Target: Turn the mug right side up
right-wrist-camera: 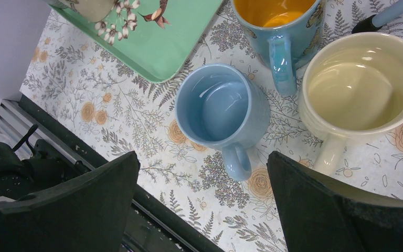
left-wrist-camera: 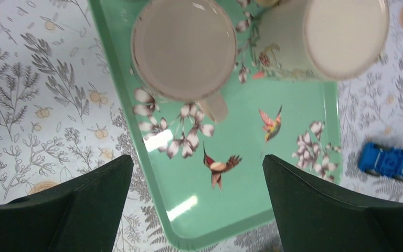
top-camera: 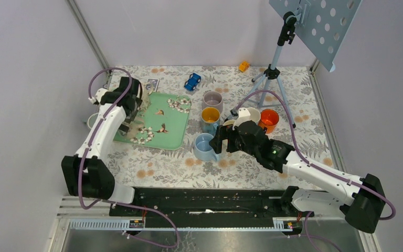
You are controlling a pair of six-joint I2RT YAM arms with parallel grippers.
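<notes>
Two overturned mugs sit bottom-up on the green tray (left-wrist-camera: 241, 205): one (left-wrist-camera: 183, 50) with its handle toward the tray's middle, another (left-wrist-camera: 346, 31) at upper right in the left wrist view. My left gripper is open above the tray, short of both mugs; in the top view the arm largely hides them. My right gripper is open over the upright light-blue mug (right-wrist-camera: 223, 107), beside a cream mug (right-wrist-camera: 362, 84) and a blue-and-orange mug (right-wrist-camera: 278, 18).
More mugs stand right of the tray, including an orange one (top-camera: 268, 121). A tripod (top-camera: 273, 73) stands at back right, a blue toy car (top-camera: 192, 81) at the back. The front of the table has bare space.
</notes>
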